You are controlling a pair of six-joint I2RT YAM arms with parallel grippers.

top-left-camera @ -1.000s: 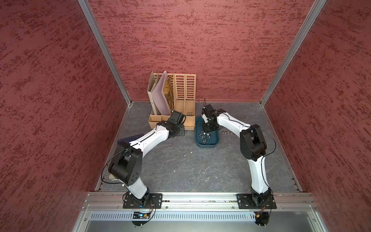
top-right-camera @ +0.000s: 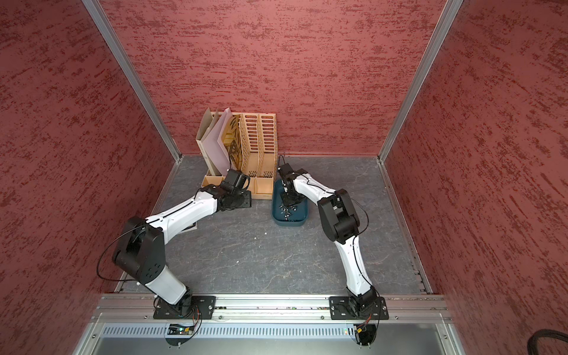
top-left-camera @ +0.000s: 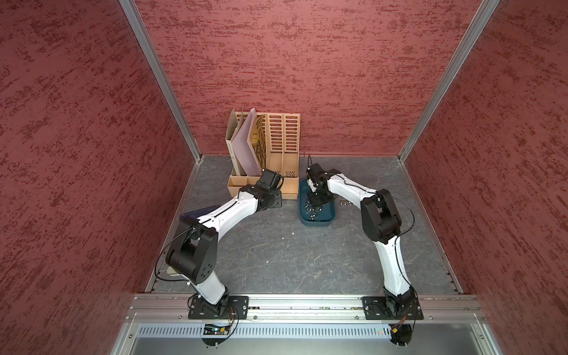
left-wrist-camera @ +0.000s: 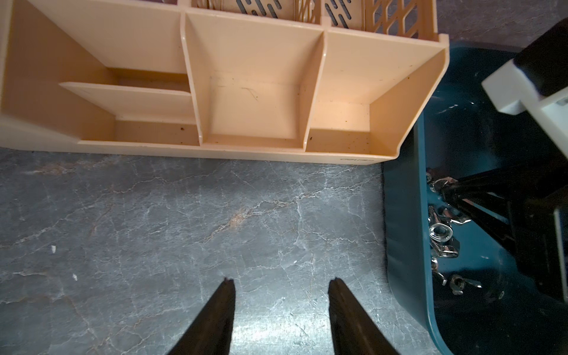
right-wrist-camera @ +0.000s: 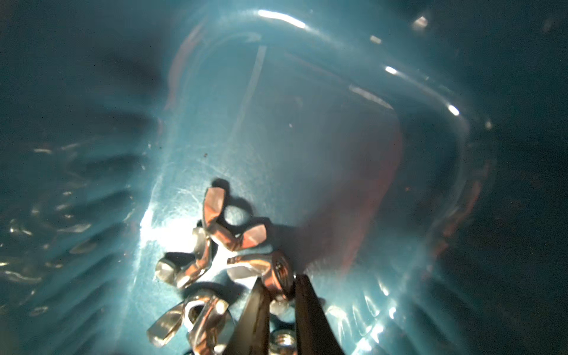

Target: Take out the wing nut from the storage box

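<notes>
Inside the dark teal storage box [top-left-camera: 316, 223], several shiny metal wing nuts lie loose on the bottom. In the right wrist view, one wing nut [right-wrist-camera: 277, 273] sits at the tips of my right gripper, its round barrel nearly filling the narrow gap between the fingers. Whether both fingers press on it cannot be told. Other wing nuts [right-wrist-camera: 219, 223] lie to the left, and a threaded nut [right-wrist-camera: 284, 340] shows lower down between the fingers. My left gripper hangs over bare table left of the box, open and empty.
A peach organizer [left-wrist-camera: 254, 112] with compartments stands behind my left gripper, against the box's left side. Several small metal pieces [top-left-camera: 346, 203] lie on the table right of the box. The front of the table [top-left-camera: 284, 260] is mostly clear.
Over the last second my right arm has shifted slightly left and lower into the box. The left arm has not visibly moved.
</notes>
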